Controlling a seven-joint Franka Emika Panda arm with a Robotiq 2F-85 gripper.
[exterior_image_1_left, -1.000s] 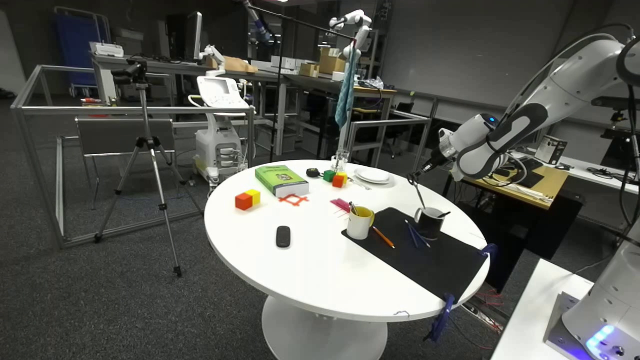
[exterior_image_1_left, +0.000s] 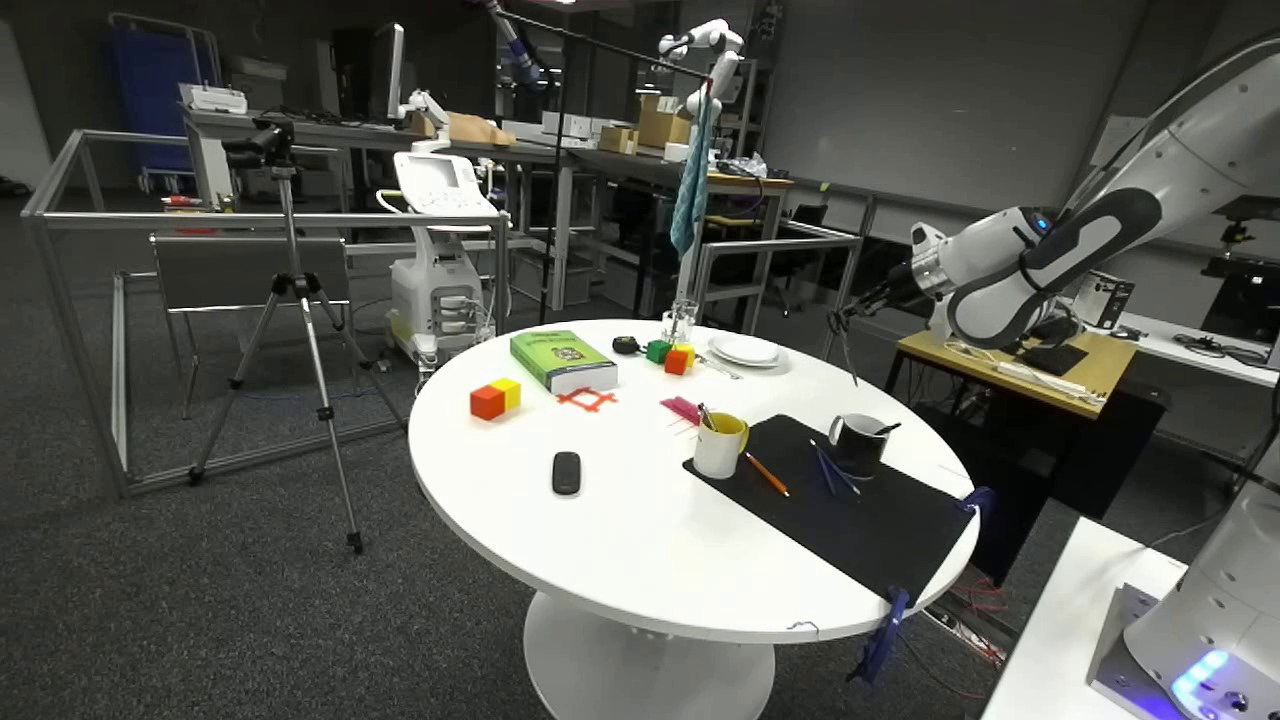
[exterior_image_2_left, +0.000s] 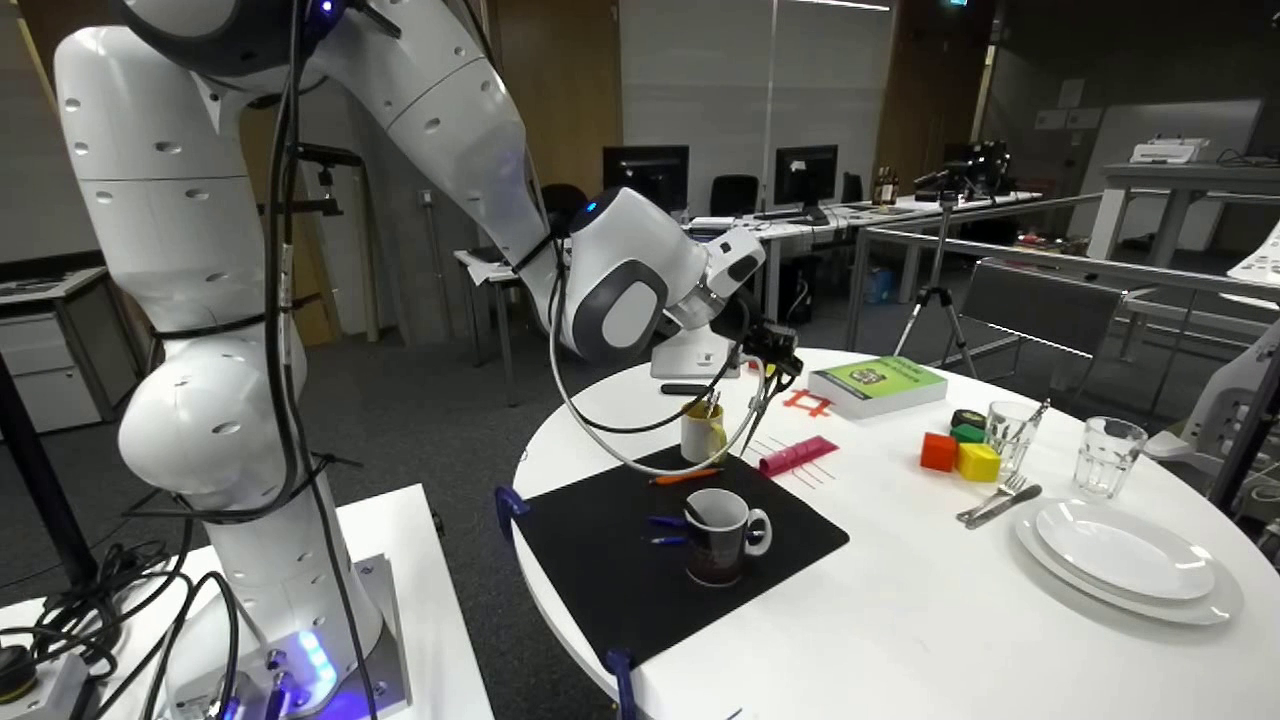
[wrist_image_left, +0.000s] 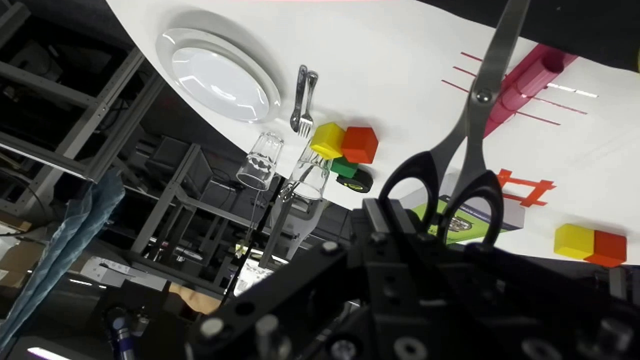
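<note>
A pair of scissors (wrist_image_left: 483, 95) with black handles is held at the handles by my gripper, its fingers shut on them. The blades point away from the gripper, closed together. In exterior view 1 the scissors (exterior_image_1_left: 849, 350) hang above the table, over the dark mug (exterior_image_1_left: 859, 449), apart from it. That mug stands on the black mat (exterior_image_1_left: 882, 534) with a dark pen-like item in it. A white and yellow mug (exterior_image_2_left: 703, 432) holding pens stands at the mat's far edge.
Blue pens (exterior_image_1_left: 830, 470) and an orange pencil (exterior_image_1_left: 768, 476) lie on the mat. Elsewhere on the table are a green book (exterior_image_1_left: 564, 358), coloured blocks (wrist_image_left: 360, 144), a pink roll (exterior_image_2_left: 797, 456), glasses (exterior_image_2_left: 1106, 456), cutlery and plates (exterior_image_2_left: 1128, 552). The near left part is mostly bare.
The arm has risen, lifting the scissors upward. One second ago their tips were at the dark mug's opening; now they are clear above it. The table objects look unmoved.
</note>
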